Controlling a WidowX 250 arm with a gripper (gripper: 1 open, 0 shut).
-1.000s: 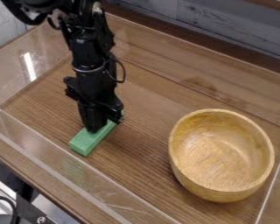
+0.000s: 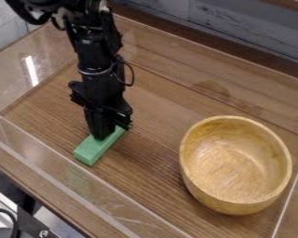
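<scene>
A black robot arm reaches down from the top left to the wooden table. Its gripper (image 2: 104, 125) is low over a green rectangular block (image 2: 94, 150), at the block's upper end, which it partly hides. The gripper looks shut; whether its fingertips touch the block is hard to tell.
A tan round bowl (image 2: 237, 160) sits at the right of the table (image 2: 177, 84). The table's middle and back are bare. A dark cable lies at the bottom left corner, and a grey wall runs along the back.
The gripper and arm have shifted very slightly. The block and bowl look unchanged.
</scene>
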